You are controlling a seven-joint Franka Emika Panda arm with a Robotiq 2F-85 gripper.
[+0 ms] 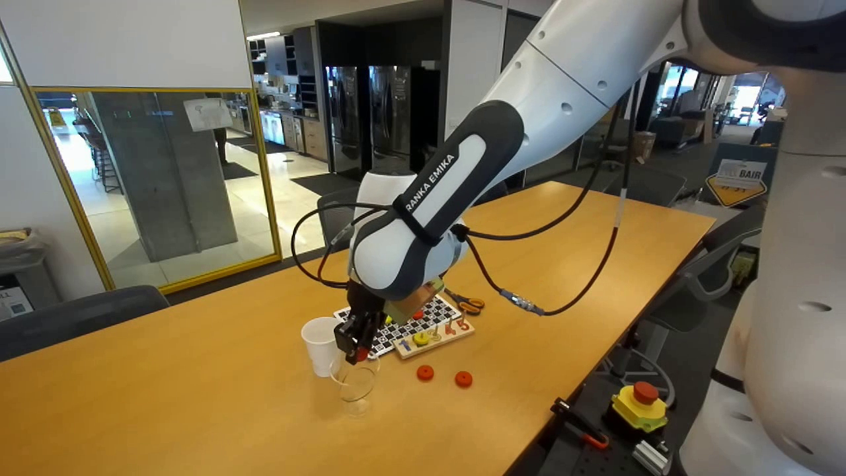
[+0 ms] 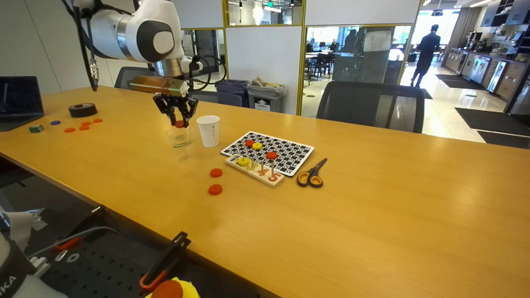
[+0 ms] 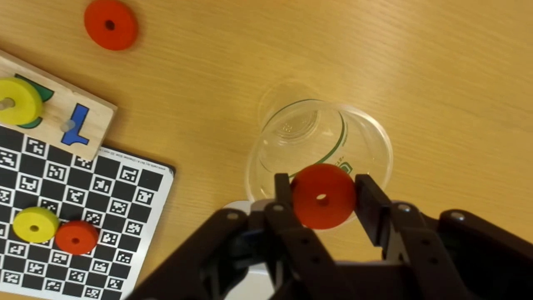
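Pinched between my fingertips is a red disc (image 3: 327, 210) with a hole in its middle; my gripper is shut on it. Below the disc stands a clear plastic cup (image 3: 280, 150), upright on the table, its open mouth partly hidden by the disc in the wrist view. From the side, the disc (image 2: 179, 124) appears at about the height of the clear cup's rim, over or just within the mouth; I cannot tell which. A white paper cup (image 2: 209, 131) stands close beside the clear one.
A checkered board (image 2: 293, 151) bears red and yellow discs. In front of it lies a wooden peg board (image 2: 253, 169) with a yellow disc on one peg. Two red discs (image 2: 215, 189) lie loose on the table. Scissors (image 2: 310, 174) rest beside the board.
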